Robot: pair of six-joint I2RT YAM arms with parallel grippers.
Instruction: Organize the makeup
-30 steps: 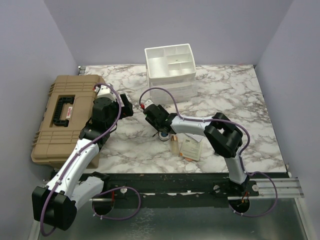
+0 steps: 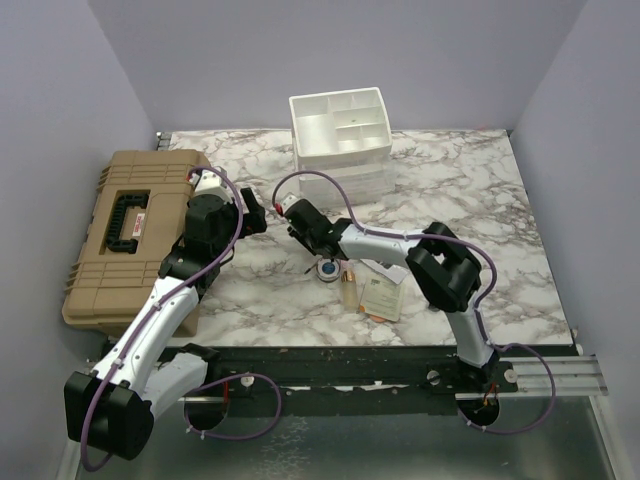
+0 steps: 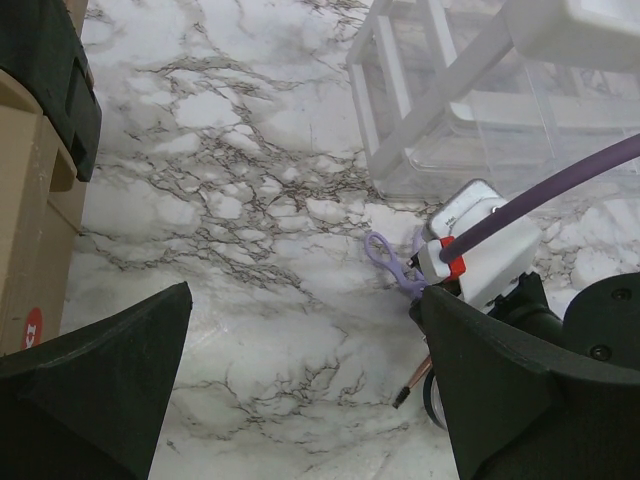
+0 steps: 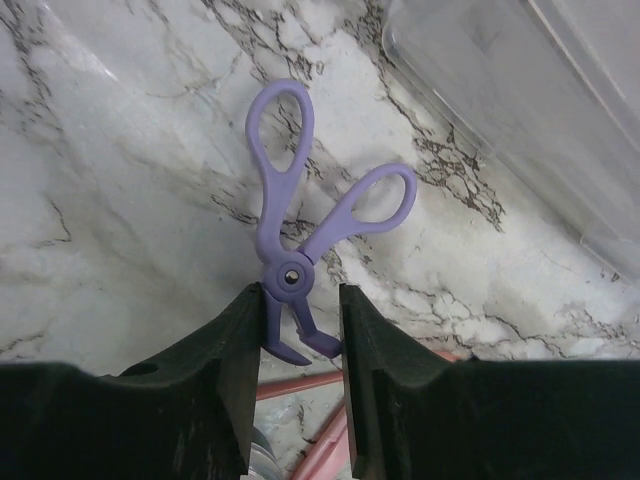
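Note:
Purple scissors lie on the marble table below the clear organizer, handles spread. My right gripper is over their blade end, fingertips part open around it; whether it grips them cannot be seen. In the left wrist view the scissors show beside the right arm. My left gripper stands open at the left with nothing between its fingers. A brush, a round compact, a gold bottle and palettes lie near the right arm.
A tan hard case fills the left of the table. The organizer stands at the back centre, with clear drawers below a white tray top. The right side and front left of the table are mostly free.
My right gripper has shifted slightly left in the top view, toward the back left. The left arm has stayed still.

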